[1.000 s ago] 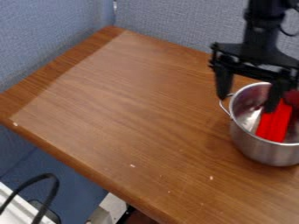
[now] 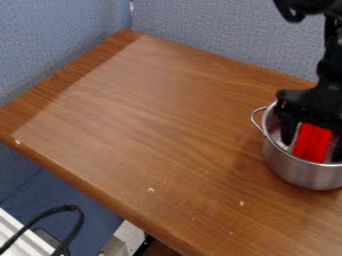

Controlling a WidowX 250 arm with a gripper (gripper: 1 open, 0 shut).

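A steel pot [image 2: 302, 174] with side handles stands at the right of the wooden table. A red object [image 2: 313, 142] stands inside it. My black gripper [image 2: 301, 120] reaches down into the pot at the right edge of the view, around the top of the red object. It is open; its fingertips are partly hidden, and I cannot tell whether they touch anything.
The table [image 2: 147, 130] is clear across its left and middle. Blue-grey padded walls border the back and left. A black cable [image 2: 47, 215] and white items lie below the table's front-left edge.
My gripper has moved right and down, from above the pot's left part to in the pot around the red object.
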